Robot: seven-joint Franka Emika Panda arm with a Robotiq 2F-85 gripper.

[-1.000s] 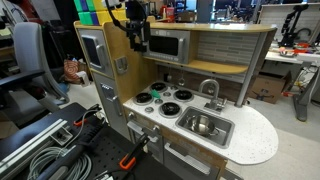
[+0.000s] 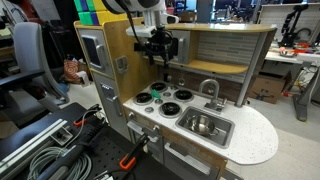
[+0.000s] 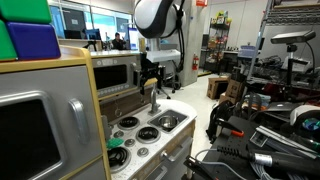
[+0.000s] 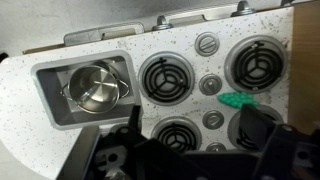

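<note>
My gripper is open above the toy kitchen's counter, its dark fingers wide apart with nothing held between them. In exterior view 1 the gripper [image 2: 162, 55] hangs in front of the microwave, well above the stove. A small green object [image 4: 237, 99] lies on the stovetop between two burners, toward the right of the wrist view. To the left, a metal pot [image 4: 98, 86] with two handles sits inside the sink [image 4: 48, 100]. Part of the lower burners is hidden behind the fingers.
A faucet [image 2: 214, 91] rises behind the sink. The overhead shelf [image 2: 215, 68] and wooden side panel [image 2: 125, 60] bound the space over the stove. Bare white counter [image 2: 252, 135] lies right of the sink.
The arm and gripper have moved right in exterior view 1, from beside the wooden panel to in front of the microwave. The pot and the green object look unmoved.
</note>
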